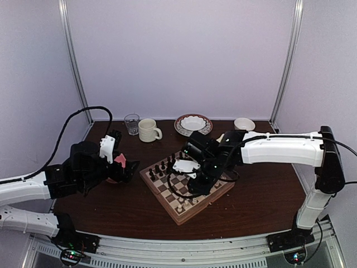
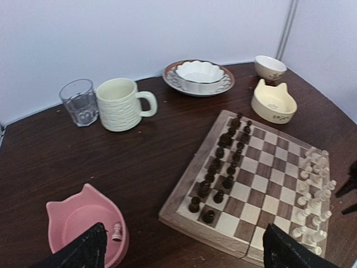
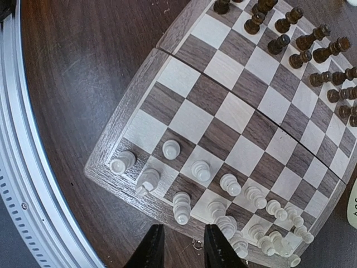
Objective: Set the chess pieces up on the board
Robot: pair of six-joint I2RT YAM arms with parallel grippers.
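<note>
The chessboard (image 2: pixel 268 184) holds dark pieces (image 2: pixel 204 188) along one side and white pieces (image 3: pixel 181 207) along the opposite side. My right gripper is over the white side's edge, its two fingers apart with nothing seen between them. My left gripper is open, beside the pink bowl (image 2: pixel 83 215), which has one white piece (image 2: pixel 117 231) lying inside; the board is to its right.
A glass (image 1: pixel 131 124), a mug (image 1: pixel 148 130), stacked plates (image 1: pixel 193 125) and a white bowl (image 1: pixel 244 124) stand at the back. A cream bowl (image 2: pixel 274 106) sits behind the board. The table's front left is clear.
</note>
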